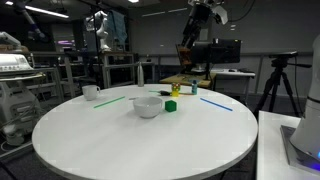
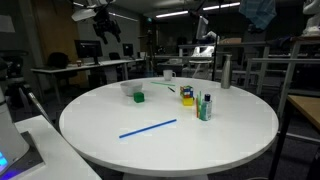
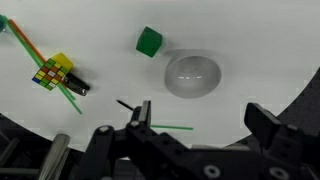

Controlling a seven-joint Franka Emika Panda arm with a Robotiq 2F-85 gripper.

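Note:
My gripper stands open above the round white table, with nothing between its spread fingers in the wrist view. From the side, the gripper hangs well above the tabletop. A white bowl lies beyond the gap between the fingers; it also shows as the bowl near the table's middle. Close beside it sits a green cube, apart from the bowl. A Rubik's cube rests on something yellow, farther off at the left of the wrist view.
A small bottle stands near the Rubik's cube. A blue stick lies alone on the table. Green sticks are scattered about. Toward the far edge stand a white mug and a grey flask. The front of the table is clear.

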